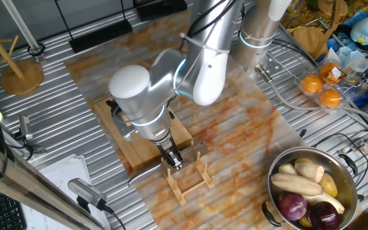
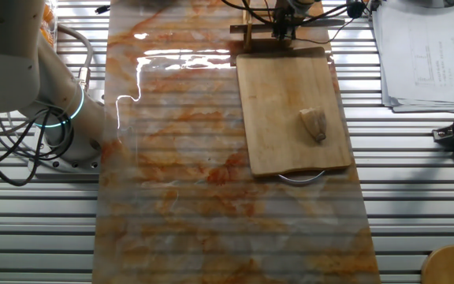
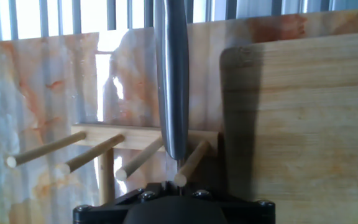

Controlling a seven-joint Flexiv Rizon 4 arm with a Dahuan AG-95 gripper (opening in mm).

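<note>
A knife with a silver handle [image 1: 144, 176] lies across one end of a small wooden peg rack [image 1: 195, 187], its broad blade [image 1: 197, 152] reaching past the pegs. My gripper [image 1: 176, 165] points down at the knife near where handle meets blade. Seen from the wrist, the handle [image 3: 174, 74] runs straight away from the gripper, beside the rack's pegs [image 3: 95, 154]. The finger pads are hidden, so whether they grip the knife is unclear. On the wooden cutting board [image 2: 270, 118] rests a pale, brownish food piece [image 2: 312, 125].
A steel pot [image 1: 275, 191] of pale root vegetables and purple ones stands at the right. Oranges [image 1: 329, 98] in clear packaging sit behind it. Papers [image 2: 424, 59] lie beyond the board. The marbled mat [image 2: 187, 229] has wide clear room.
</note>
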